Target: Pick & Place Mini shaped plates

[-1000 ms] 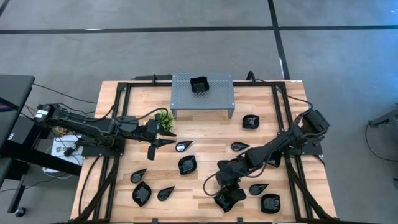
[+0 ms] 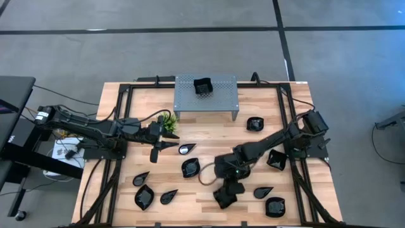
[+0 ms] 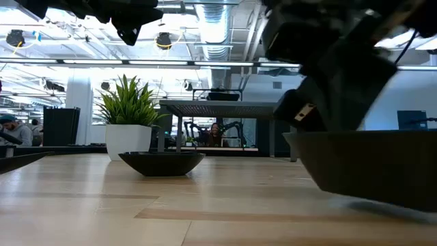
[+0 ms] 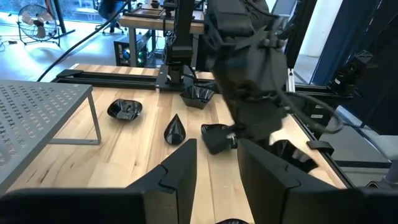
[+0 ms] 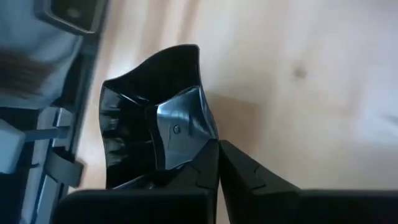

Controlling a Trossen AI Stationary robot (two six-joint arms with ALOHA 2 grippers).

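A square black plate [image 5: 134, 118] with a wavy rim is gripped at its edge by my right gripper, whose fingers are closed together on it. In the low view this plate [image 3: 375, 167] hangs tilted just above the wood, near the table's front. Another square black plate [image 2: 203, 86] rests on the grey perforated stand [image 2: 224, 98] at the back. My left gripper stands open and empty on the left side, its fingers well apart. Other square plates [image 2: 255, 124] lie at the right.
Several leaf and teardrop plates lie around. A potted plant [image 3: 128, 116] stands by the stand's left leg. Bare wood lies in front of the stand.
The right gripper has swung slightly left in the high view with the square plate. The right arm now covers one teardrop plate. My left arm stays still.
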